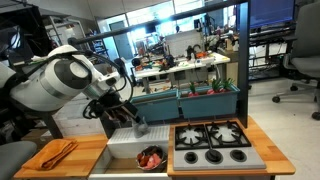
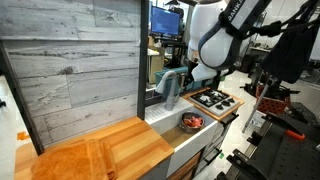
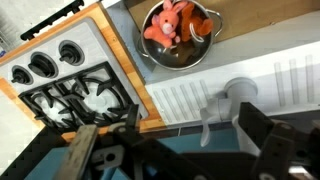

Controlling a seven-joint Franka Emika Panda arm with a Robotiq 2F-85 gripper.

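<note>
My gripper is open, above the back edge of the sink near the grey faucet. In the wrist view, the gripper's dark fingers stand apart at the bottom, with the faucet below, towards the right side. Nothing shows held between them. A metal pot sits in the sink, holding a pink plush toy and orange pieces. The exterior views show this pot too, beyond the faucet's reach of my fingers.
Right of the sink is a stove with several burners and knobs. A folded orange towel lies on the wooden counter to the left. Blue bins line the back; bare counter lies beside the towel.
</note>
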